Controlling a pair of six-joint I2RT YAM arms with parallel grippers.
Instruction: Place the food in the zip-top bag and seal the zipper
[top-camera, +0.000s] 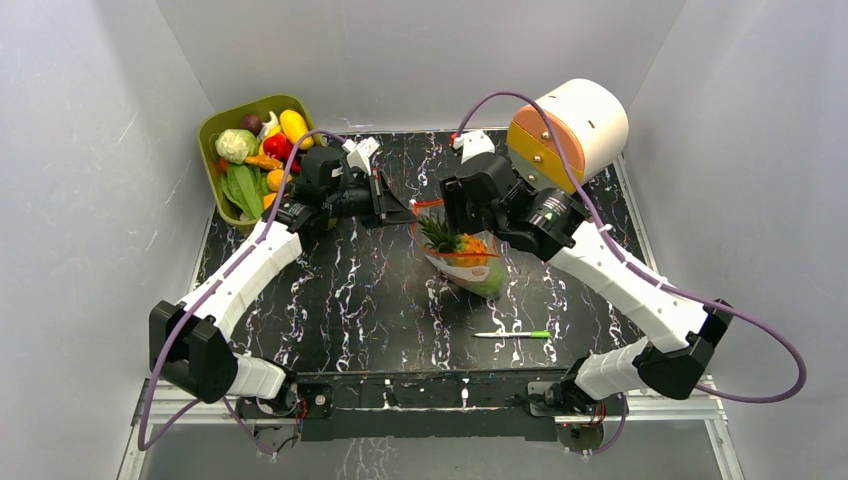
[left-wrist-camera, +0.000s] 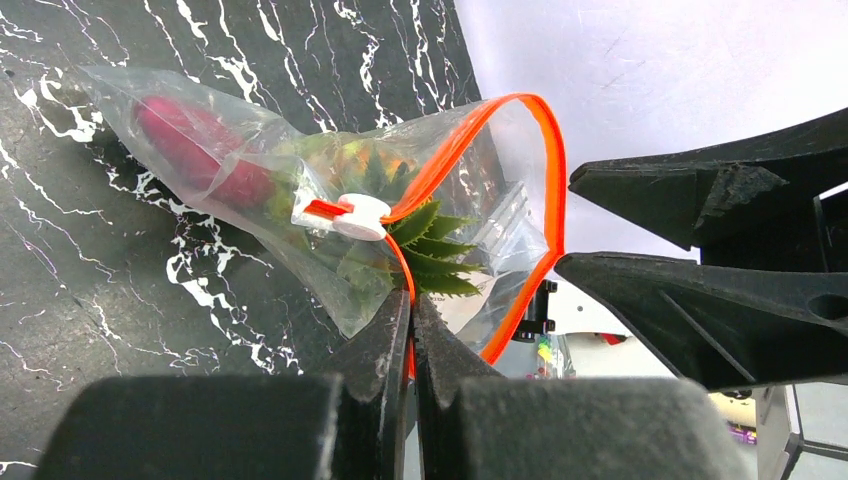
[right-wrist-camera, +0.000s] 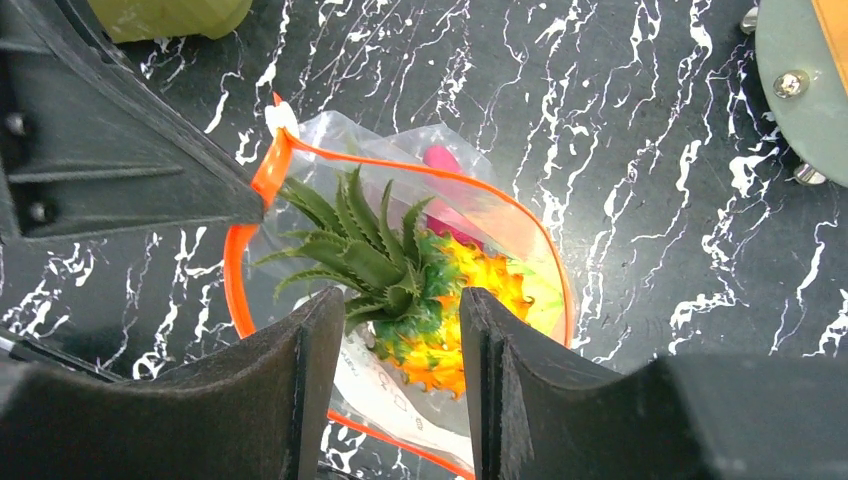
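The clear zip bag (top-camera: 475, 275) with orange zipper lies mid-table, holding a spiky green-topped pineapple (right-wrist-camera: 470, 310) and a pink item (left-wrist-camera: 200, 150). Its mouth is open. My left gripper is shut on the zipper edge near the white slider (left-wrist-camera: 358, 225). My right gripper is part open above the bag mouth, nothing seen held between its fingers.
A green basket of vegetables (top-camera: 240, 120) stands back left. A round bread box (top-camera: 570, 130) stands back right. A green-capped pen (top-camera: 510, 334) lies at front right. The table's left middle is clear.
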